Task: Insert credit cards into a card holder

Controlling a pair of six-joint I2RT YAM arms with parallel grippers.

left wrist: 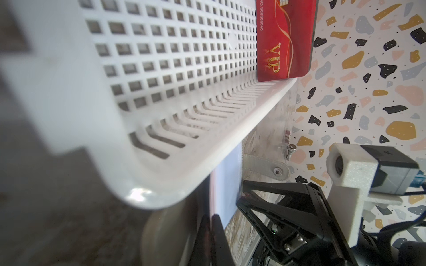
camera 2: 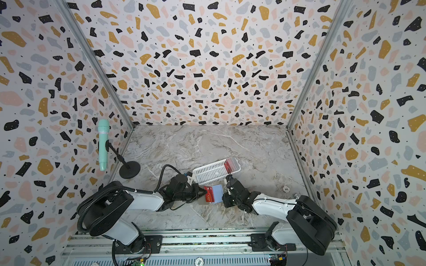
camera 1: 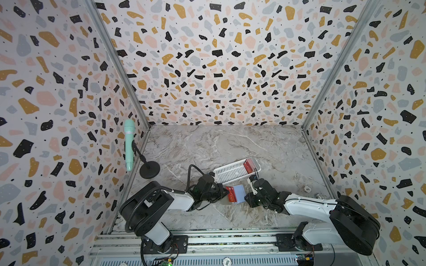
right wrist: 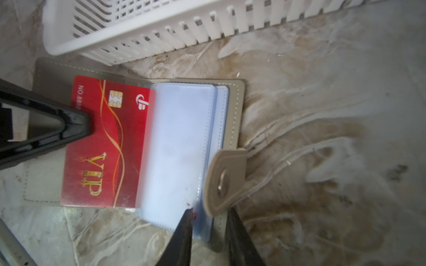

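The card holder lies open on the table, its pale sleeve pages (right wrist: 177, 146) on the right and its grey-beige cover (right wrist: 40, 177) on the left. A red VIP card (right wrist: 106, 150) rests over the left side, its right edge along the pages; I cannot tell whether it is inside a sleeve. My left gripper is shut, with the red card's left edge between its fingertips; one of its fingers (right wrist: 75, 124) reaches over the card. My right gripper has its fingers apart by the holder's lower right corner, near the snap strap (right wrist: 224, 179).
A white perforated basket (camera 1: 228, 173) stands just behind the holder, close to the left gripper. More red cards (camera 1: 249, 165) stand at its right end. A green microphone (camera 1: 129, 146) on a black stand is far left. The table behind the basket is clear.
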